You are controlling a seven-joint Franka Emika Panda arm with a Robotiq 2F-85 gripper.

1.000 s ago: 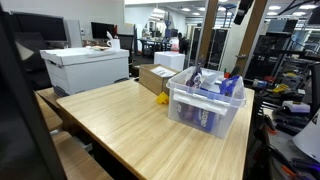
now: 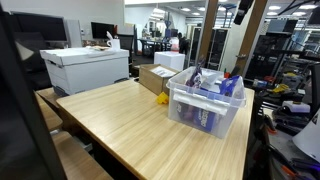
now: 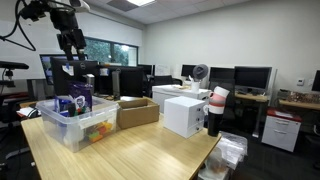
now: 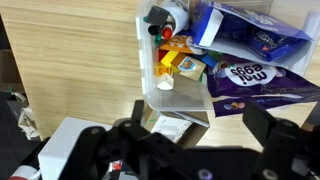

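My gripper is open above a clear plastic bin (image 2: 205, 112), its fingers wide apart with nothing between them. From the side, the gripper (image 3: 74, 50) hangs clear over the bin (image 3: 72, 130). Inside, the wrist view shows a purple snack bag (image 4: 255, 82), a blue-and-white packet (image 4: 235, 30), an orange-yellow box (image 4: 183, 63) and a dark-and-white bottle (image 4: 165, 18). One end of the bin floor is bare. The purple bag (image 3: 82, 95) stands above the rim in exterior view 2.
A small yellow item (image 2: 162, 98) lies on the wooden table (image 2: 120, 118) beside the bin. Behind are an open cardboard box (image 2: 155, 77) and a white lidded box (image 2: 88, 70). Much of the table's middle is clear.
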